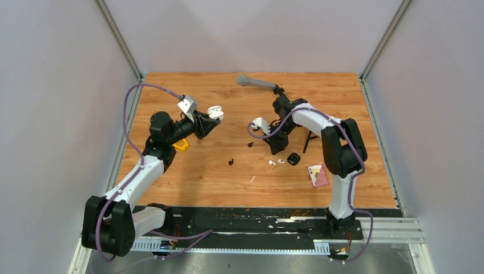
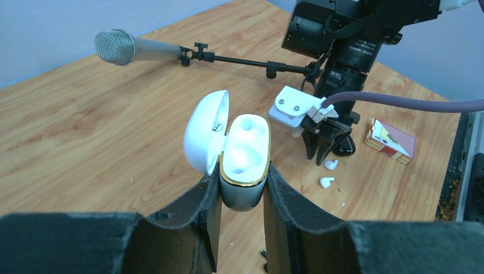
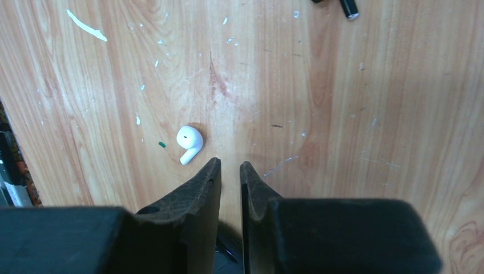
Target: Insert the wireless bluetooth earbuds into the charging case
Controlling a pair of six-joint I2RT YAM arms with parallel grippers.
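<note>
My left gripper holds the white charging case (image 2: 245, 154) upright, its lid open and both earbud slots looking empty. Two white earbuds lie on the table close together beside the right gripper, as seen in the left wrist view. In the right wrist view a single earbud (image 3: 189, 140) lies ahead and left of the right gripper, whose fingertips are slightly apart with nothing between them, above the table.
A black rounded case (image 1: 294, 158) and a card box (image 1: 318, 175) lie to the right. A microphone on a stand (image 1: 257, 81) lies at the back. Small black pieces (image 1: 231, 161) are scattered mid-table, which is otherwise fairly clear.
</note>
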